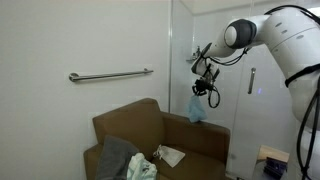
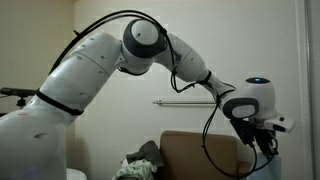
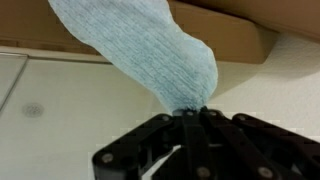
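Observation:
A light blue cloth [image 1: 196,108] hangs from my gripper [image 1: 198,90] near the right arm of the brown couch [image 1: 135,122]. In the wrist view the cloth [image 3: 150,45] spreads away from the gripper, whose fingers are shut on its gathered end. The second exterior view has the cloth [image 2: 268,168] at the lower right, beneath the gripper [image 2: 262,152], and its lower part is cut off by the frame edge.
On the couch lie a dark grey cloth [image 1: 114,158], a pale patterned cloth [image 1: 141,168] and a white cloth [image 1: 170,155]. A metal bar [image 1: 110,75] is fixed to the wall. The seat's far right end looks clear.

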